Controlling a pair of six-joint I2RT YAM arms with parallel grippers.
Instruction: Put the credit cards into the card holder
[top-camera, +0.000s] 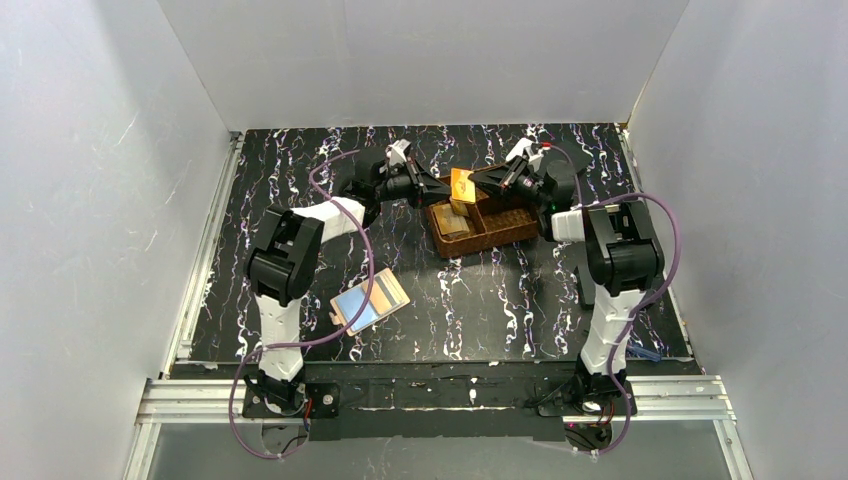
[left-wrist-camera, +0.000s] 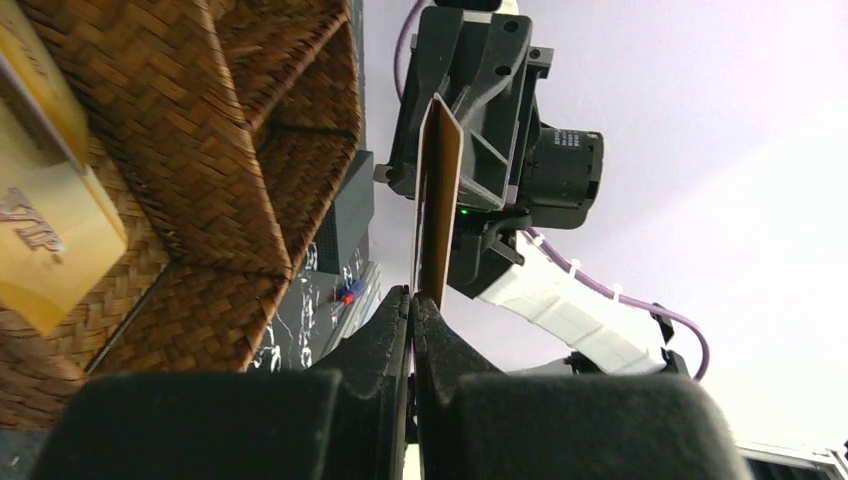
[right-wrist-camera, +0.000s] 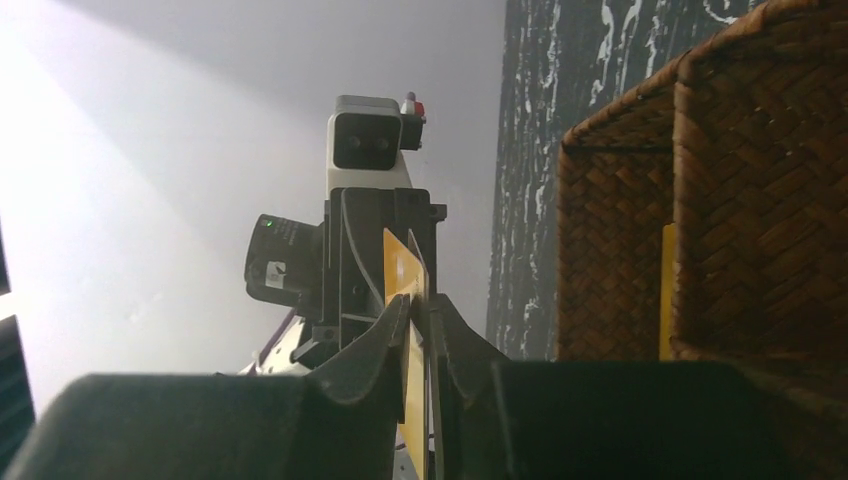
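Note:
A yellow folded piece (top-camera: 462, 186) hangs above the woven basket (top-camera: 490, 240), spanning the gap between my two grippers. On its left edge my left gripper is shut; its leaves stand slightly spread in the left wrist view. From the other side my right gripper has its fingertips a little apart around the piece, a narrow gap between them. On the table at front left lies a flat tan-and-blue striped item (top-camera: 370, 302), apparently bearing cards. More yellow pieces (left-wrist-camera: 50, 230) lie in the basket's left compartment.
The basket's dividers and walls (left-wrist-camera: 240, 150) stand close to the grippers. A dark perforated box (left-wrist-camera: 345, 215) lies on the table to the right. Open marble tabletop (top-camera: 480, 310) stretches in front of the basket.

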